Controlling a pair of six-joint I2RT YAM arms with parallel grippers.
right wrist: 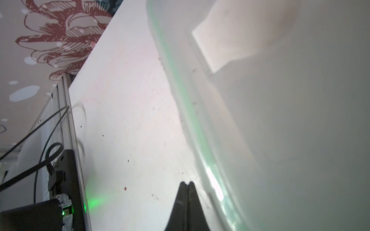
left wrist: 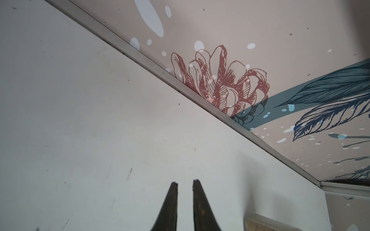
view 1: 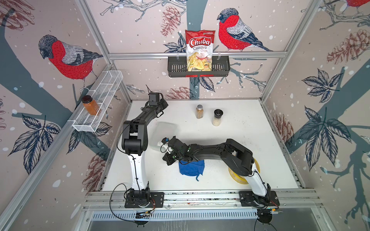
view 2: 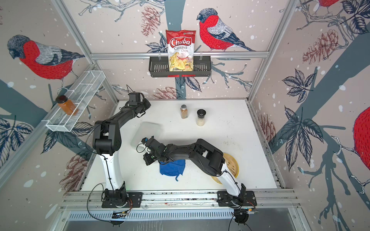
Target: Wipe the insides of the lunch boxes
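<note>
A translucent, greyish lunch box (view 1: 167,129) lies left of centre on the white table. In the right wrist view its wall (right wrist: 192,111) is close, and a white patch (right wrist: 246,34) shows in or through it. My right gripper is shut with its fingertips together, just outside that wall over bare table. A blue cloth (view 1: 191,168) lies below the right arm, partly covered by it in the top views. My left gripper is at the back left, beyond the box; its fingers stand close with nothing between them, over empty table.
A spice shaker (view 1: 199,111) and a black-topped grinder (view 1: 217,117) stand at the back. A yellow-rimmed steamer (view 2: 232,165) sits at the right, partly under the right arm. An orange jar (view 1: 90,105) rests on the white wire shelf. The table's right side is clear except for the steamer.
</note>
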